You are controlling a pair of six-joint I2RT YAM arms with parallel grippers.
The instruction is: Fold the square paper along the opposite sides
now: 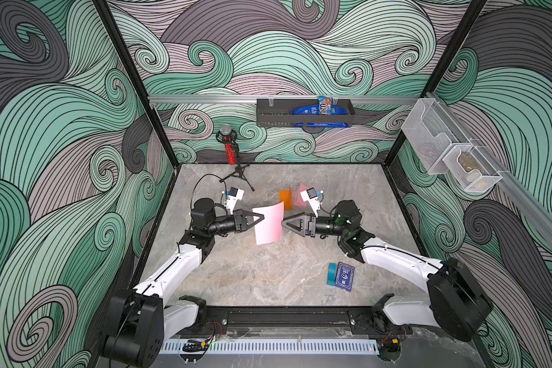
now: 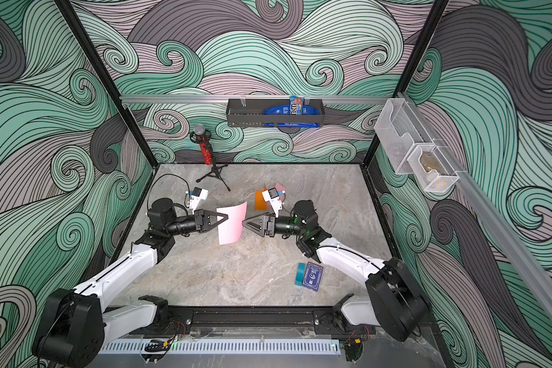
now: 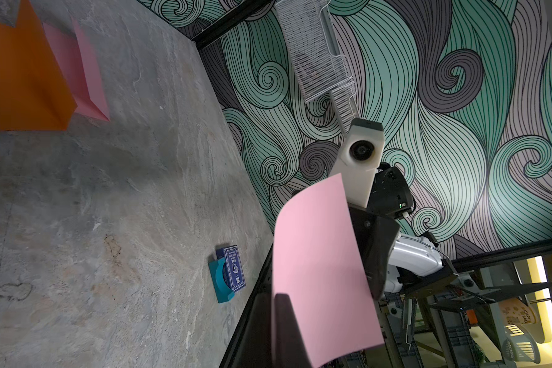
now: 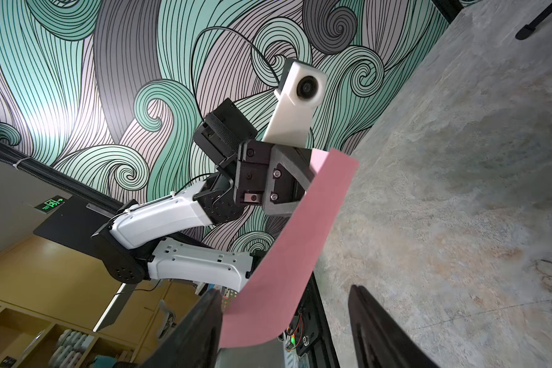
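Observation:
A pink square paper point(image 1: 268, 224) hangs curved in the air between my two arms. My left gripper is shut on its edge, with the sheet spreading out to the right of the fingers in the left wrist view. Facing it from the right, my right gripper stands open. In the right wrist view the pink paper point(image 4: 288, 263) runs slantwise, its lower end close to the left finger. From above, the right fingertips come near the paper's right edge; whether they touch it I cannot tell.
A folded orange paper point(image 3: 30, 79) and a folded pink paper point(image 3: 82, 76) stand at the table's back. A blue card box point(image 1: 344, 276) with a teal piece point(image 1: 331, 274) lies at front right. The microphone stand point(image 1: 238, 174) is back left.

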